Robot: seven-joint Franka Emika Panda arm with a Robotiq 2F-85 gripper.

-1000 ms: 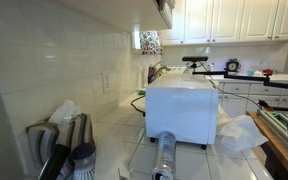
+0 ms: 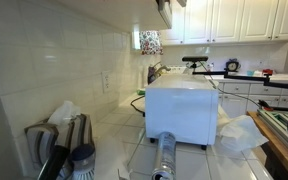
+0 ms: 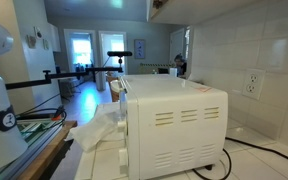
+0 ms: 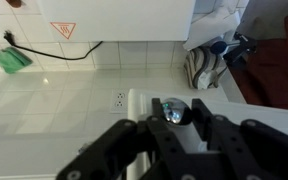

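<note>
At the bottom of the wrist view, which looks upside down, my gripper is closed around a round, shiny, knob-like piece [image 4: 173, 108]. A white panel edge lies directly behind it, and the black fingers hide where the knob joins. Exterior view 1 has a dark shape at the top, by the edge of the overhead cabinet [image 2: 114, 8]; whether it is part of my gripper I cannot tell. The gripper cannot be made out in exterior view 2, where the cabinet's corner [image 3: 184, 10] shows at the top.
A white box-like appliance [image 2: 180, 112] stands on the tiled counter, a metallic cylinder [image 2: 165, 155] in front of it. Striped cloth [image 2: 59, 135] and a brush [image 2: 83, 158] sit by the wall. A crumpled white bag [image 2: 241, 133] lies beside the appliance. A wall outlet [image 3: 253, 82] is near.
</note>
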